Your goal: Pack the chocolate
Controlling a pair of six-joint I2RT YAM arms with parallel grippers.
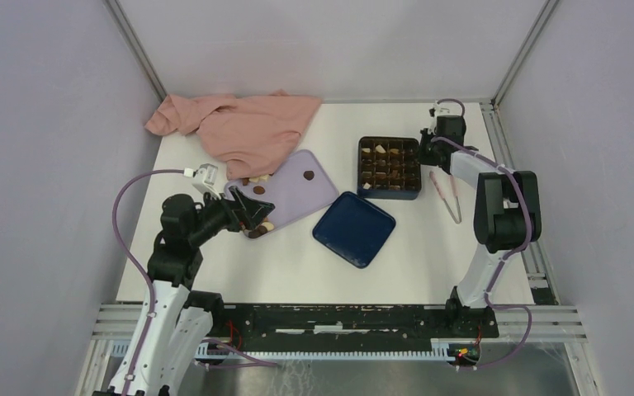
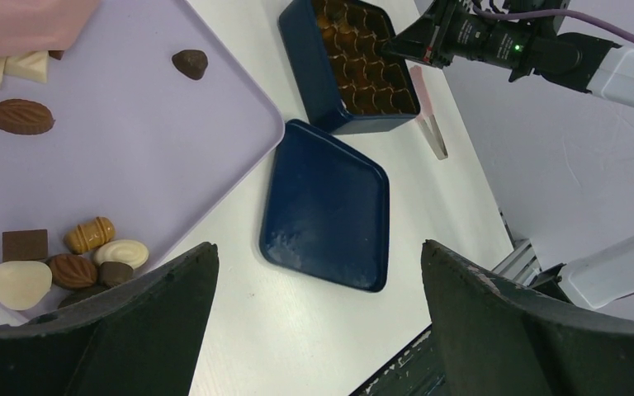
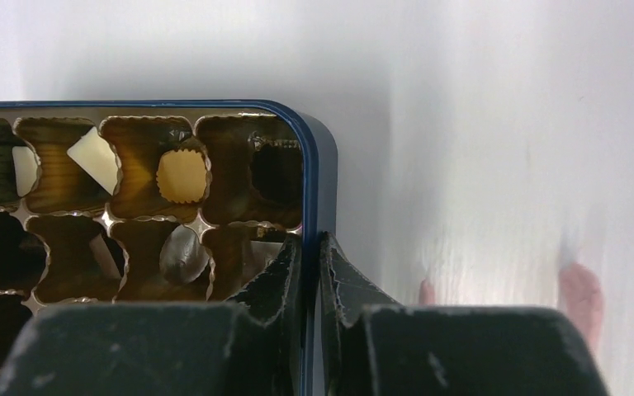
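A dark blue box with a brown compartment insert stands at the back right in the top view; several chocolates lie in its compartments, one of them a ridged tan piece. My right gripper is shut on the box's right wall, one finger inside and one outside. More chocolates lie on the lilac tray, such as a ribbed brown one and a dark cube. Above the tray's front part, my left gripper stands open and empty, covering some chocolates in the top view.
A dark blue lid lies between tray and box. Pink-tipped tongs rest to the right of the box. A pink cloth overlaps the tray's back edge. The front of the table is clear.
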